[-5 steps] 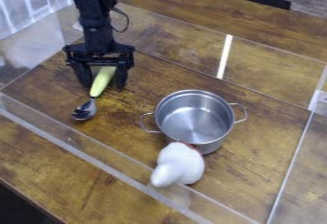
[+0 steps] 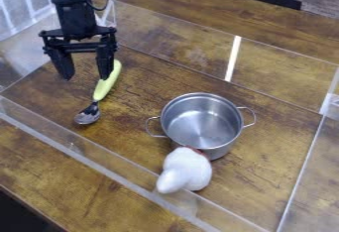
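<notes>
My black gripper [image 2: 78,58] hangs open at the upper left, its fingers spread, left of and above a pale yellow-green elongated object [image 2: 107,80] lying on the wooden table. Just below that object lies a metal spoon-like piece [image 2: 89,114]. A steel pot [image 2: 200,125] with two wire handles stands at centre right, empty inside. A white rounded object [image 2: 184,172] with a small red patch lies at the front, below the pot.
The wooden table [image 2: 265,58] is clear at the back and right, apart from a short white strip. Transparent edges or panels run along the left, front and right of the work area.
My gripper has moved up and to the left, off the pale elongated object, which now shows fully. The pot and the white object have not moved.
</notes>
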